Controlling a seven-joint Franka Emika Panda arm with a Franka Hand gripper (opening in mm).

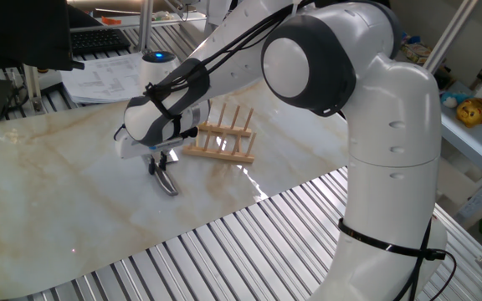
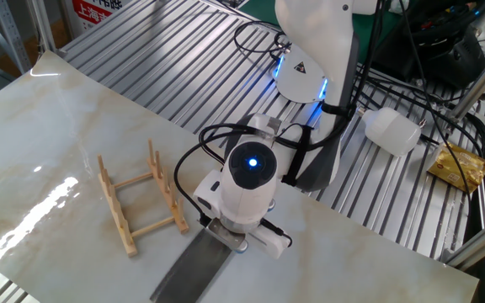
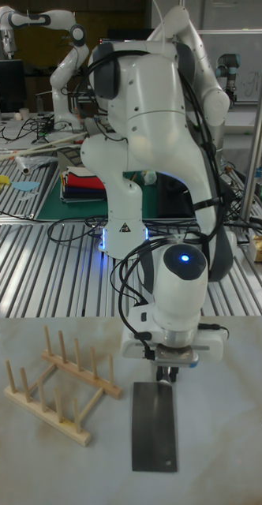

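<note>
A cleaver with a broad dark grey blade (image 3: 154,429) lies by the wooden rack, its blade pointing away from the robot's base. In exterior view 1 its curved metal handle (image 1: 167,181) reaches toward the base, while most of the blade is hidden behind the hand. My gripper (image 1: 157,163) points down over the handle, one finger on each side of it with a narrow spacing. Whether the fingers press on the handle cannot be made out. In exterior view 2 the hand covers the handle and only the blade (image 2: 192,268) shows.
The wooden rack (image 3: 54,409) with upright pegs stands empty beside the blade, on the left in exterior view 3. Marbled tabletop (image 1: 65,201) is clear around them. Slatted metal beams (image 1: 224,259) border it on the base side. Papers (image 1: 103,79) lie at the far edge.
</note>
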